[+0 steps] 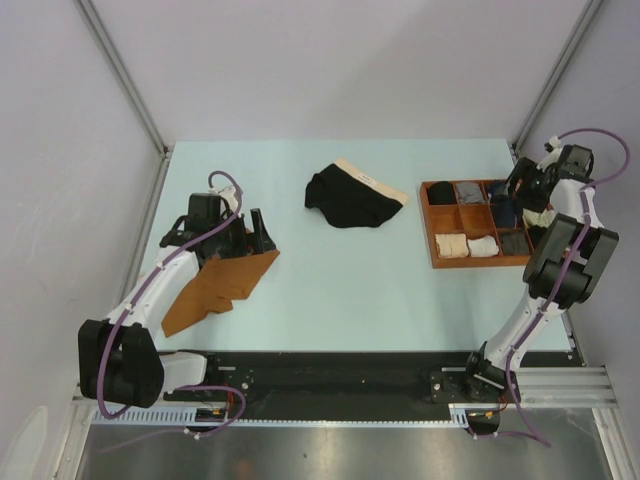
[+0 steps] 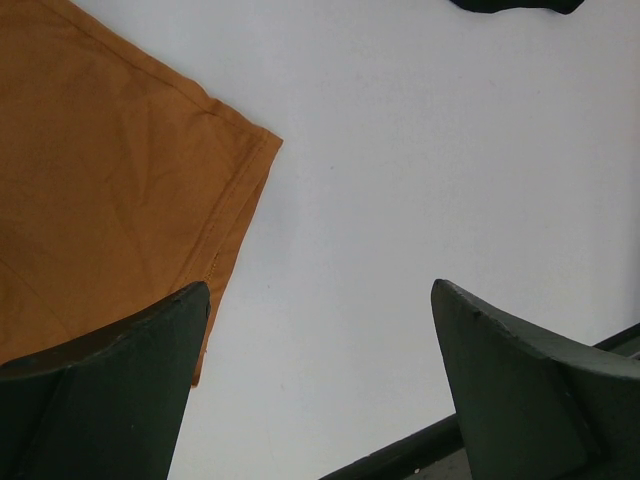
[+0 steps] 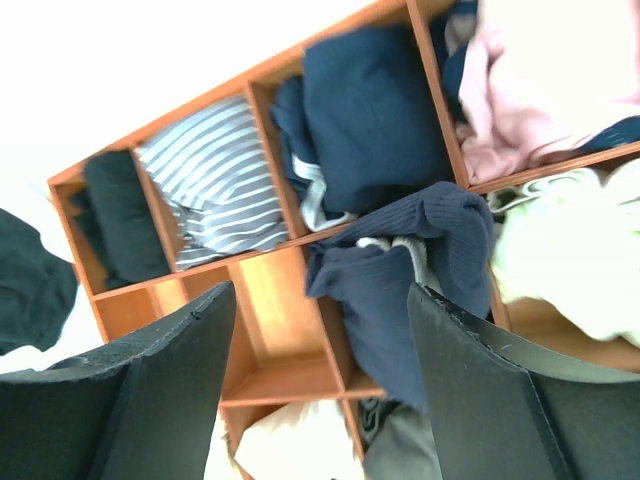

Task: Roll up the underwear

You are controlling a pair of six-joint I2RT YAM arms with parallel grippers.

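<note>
Black underwear (image 1: 352, 200) with a pale waistband lies unrolled at the back middle. An orange garment (image 1: 205, 290) lies flat on the left. My left gripper is open over the orange garment's right part, holding nothing. At the right, my right gripper is open above the divided wooden organizer (image 1: 444, 261). In the right wrist view, dark navy cloth (image 3: 372, 311) lies bunched in a compartment below the fingers, among folded striped (image 3: 212, 178), pink (image 3: 515, 70) and cream items (image 3: 570, 245).
The middle and front of the white table (image 1: 350, 295) are clear. The organizer fills the right end, with at least one empty compartment (image 3: 277, 325).
</note>
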